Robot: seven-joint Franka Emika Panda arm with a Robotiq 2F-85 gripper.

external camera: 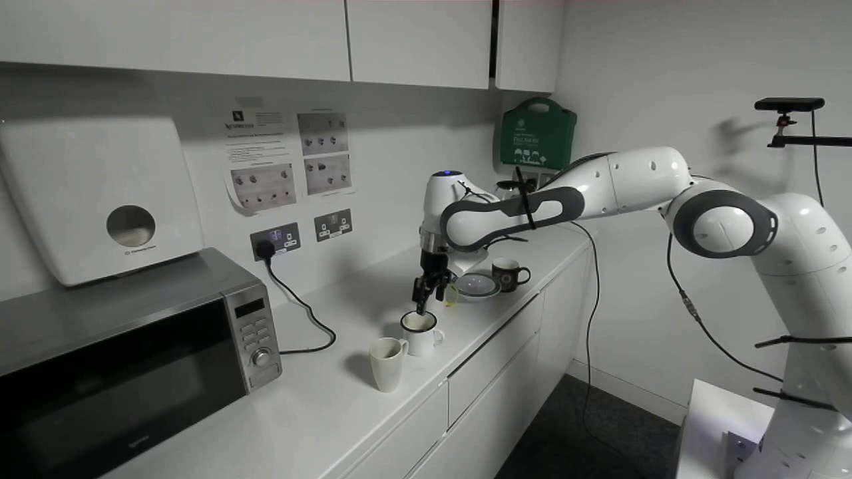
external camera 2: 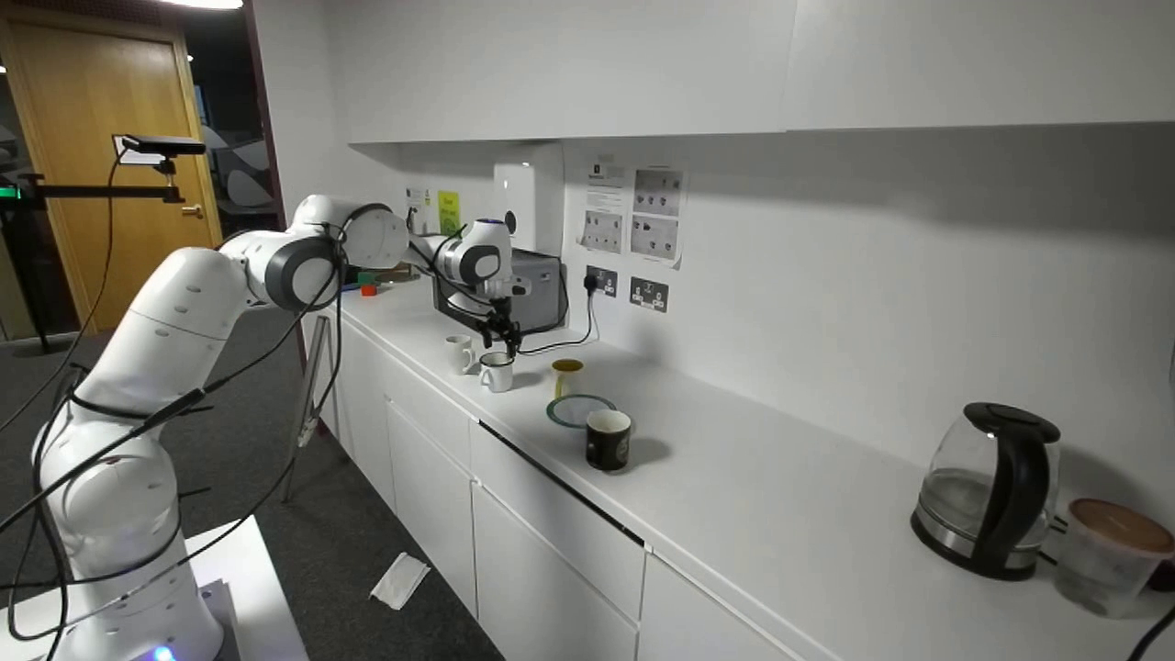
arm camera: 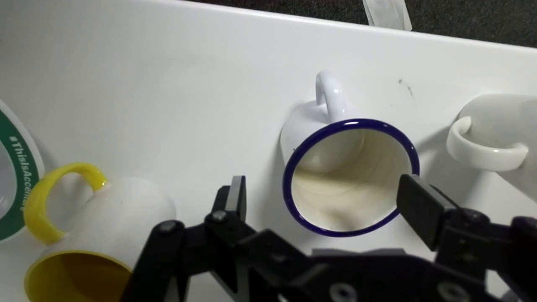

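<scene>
A white mug with a dark blue rim (arm camera: pixel 322 126) stands upright on the counter, empty inside, its handle toward the counter's front edge. My gripper is open above it, with nothing held. In the wrist view one finger (arm camera: pixel 235 199) shows left of the mug, across a gap, and the other overlaps the right side of its rim. From exterior view 1, the gripper (external camera: pixel 423 307) appears at the back of the blue-rimmed mug (external camera: pixel 419 342), near its rim. A plain white mug (external camera: pixel 387 367) stands close beside it, toward the microwave.
On the other side are a white mug with yellow inside (arm camera: pixel 126 216), a green-rimmed plate (external camera 2: pixel 580 411) and a black mug (external camera 2: pixel 608 441). The microwave (external camera: pixel 136 375) stands at the wall, the kettle (external camera 2: pixel 986 490) at the far end. Counter between black mug and kettle is clear.
</scene>
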